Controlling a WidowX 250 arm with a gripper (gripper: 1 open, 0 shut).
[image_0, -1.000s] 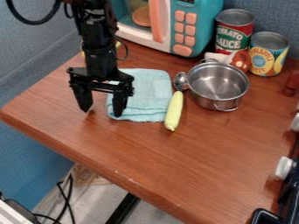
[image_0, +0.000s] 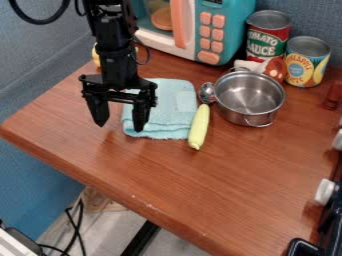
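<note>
My black gripper (image_0: 119, 118) hangs at the left of the table, its two fingers spread open, one over bare wood and the other over the left part of a folded light-blue cloth (image_0: 171, 115). Whether it touches the cloth I cannot tell. A yellow corn cob (image_0: 199, 127) lies along the cloth's right side, and a steel pot (image_0: 249, 106) with a spoon-like piece at its left stands beyond it.
A teal toy microwave (image_0: 214, 30), two cans (image_0: 269, 36) (image_0: 307, 62) and small items stand at the back. A black appliance with white knobs (image_0: 325, 192) lines the right edge. The front of the table (image_0: 187, 190) is clear.
The gripper has shifted very slightly over the last second, staying open at the cloth's left. Nothing else has visibly moved.
</note>
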